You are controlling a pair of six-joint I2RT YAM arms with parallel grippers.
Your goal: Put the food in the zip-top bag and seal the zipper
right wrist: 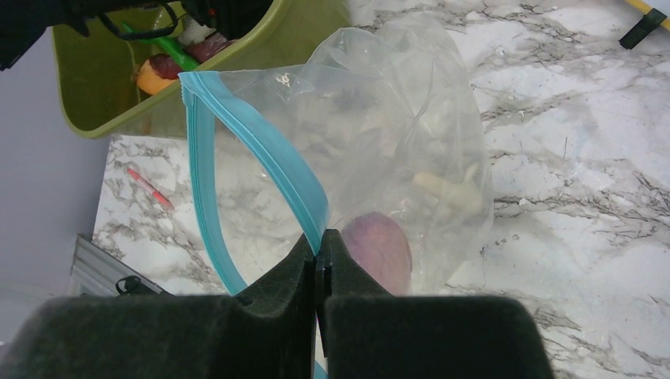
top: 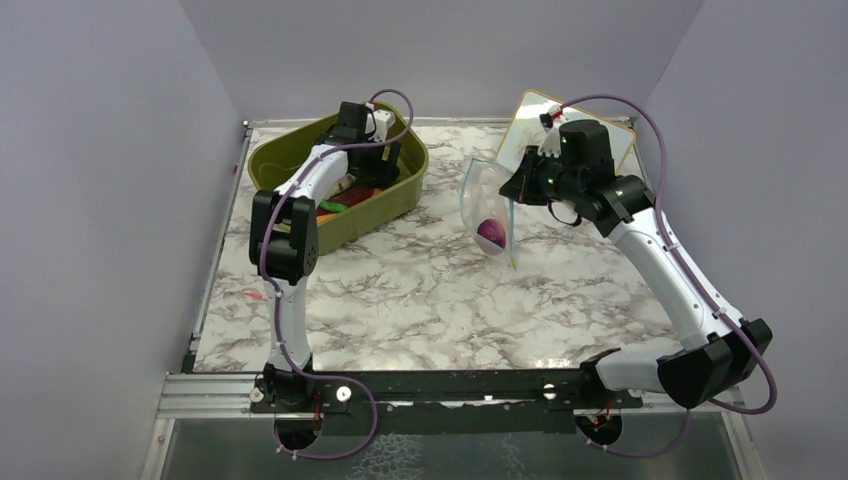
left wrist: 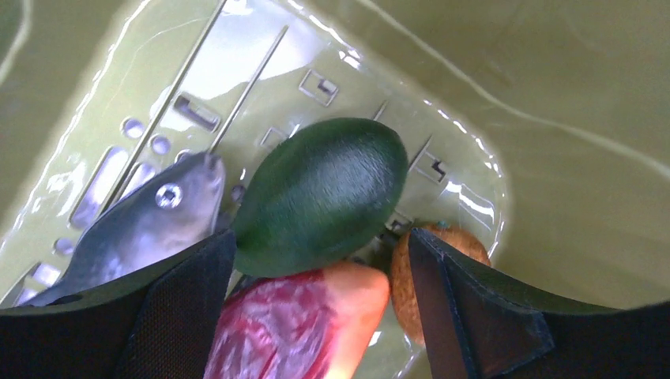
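Observation:
A green bin (top: 362,220) holds food. My left gripper (top: 385,165) is down inside it, fingers apart around a dark green avocado-like item (left wrist: 320,193), beside a fish (left wrist: 142,221), a red meat piece (left wrist: 284,332) and a brown round item (left wrist: 442,284). My right gripper is shut on the blue zipper edge of the clear bag (right wrist: 276,158), which hangs with its mouth spread; a purple round item (right wrist: 375,245) and a pale item (right wrist: 446,189) show in it.
A white board (top: 530,120) lies at the back right. The table's middle and front are clear marble. A small red marker-like object (right wrist: 150,188) lies left of the bag.

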